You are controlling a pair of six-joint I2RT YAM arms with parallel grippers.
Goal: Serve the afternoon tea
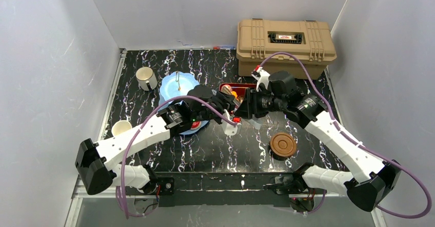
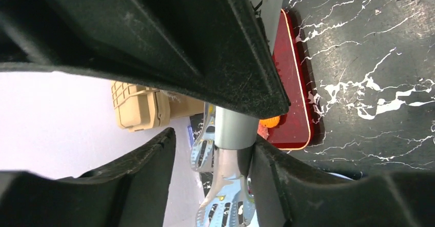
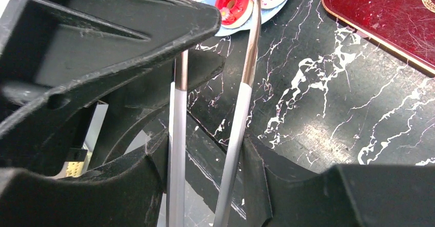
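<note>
In the right wrist view my right gripper is shut on the two-armed tongs (image 3: 237, 119), whose grey arms pass between its fingers. My left gripper is part open around one arm of the tongs (image 2: 237, 127), its right finger close against that arm and a gap on the left. The slotted tong heads point away below. A black finger of the right gripper crosses the left wrist view. Behind stands the blue tiered stand (image 1: 169, 89), partly hidden by my left arm, with a red doughnut (image 3: 233, 5) on it. Under both grippers lies the red tray (image 1: 246, 85) with an orange piece (image 1: 234, 94).
A white mug (image 1: 146, 78) and a pale cup (image 1: 121, 128) stand on the left. At the right are a brown round lid (image 1: 283, 144) and, farther back, a large tan case (image 1: 286, 47). The front middle of the dark marbled table is clear.
</note>
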